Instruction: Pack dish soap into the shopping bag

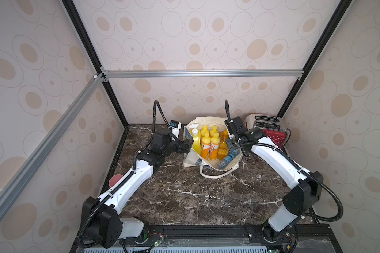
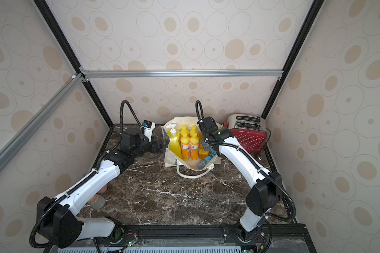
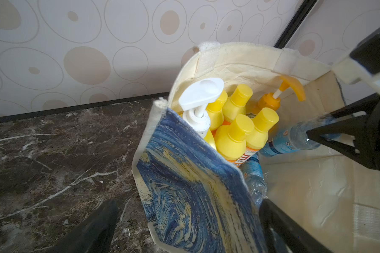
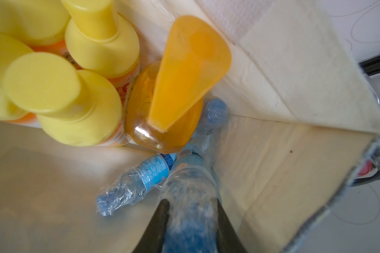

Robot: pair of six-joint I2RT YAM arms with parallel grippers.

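Note:
The open shopping bag [image 1: 211, 121] is cream inside, with a blue swirl print [image 3: 177, 181] on its left side. Inside it stand a yellow bottle [image 1: 196, 144] with a white pump and an amber bottle with an orange pump [image 4: 190, 71]. My right gripper reaches into the bag's right side, shut on a clear plastic bottle [image 4: 190, 185] with a blue label. Its far end points down beside the amber bottle. At the bag's left edge, my left gripper [image 1: 185, 145] stands open, its fingers [image 3: 278, 223] at the printed panel.
Several yellow-capped orange bottles [image 1: 209, 146] stand upright in the bag. Another clear bottle [image 4: 135, 181] lies at its bottom. Behind the right arm is a red toaster [image 2: 249, 139]. A pink cup [image 1: 115, 180] sits at the left. The counter's front [image 1: 185, 202] is clear.

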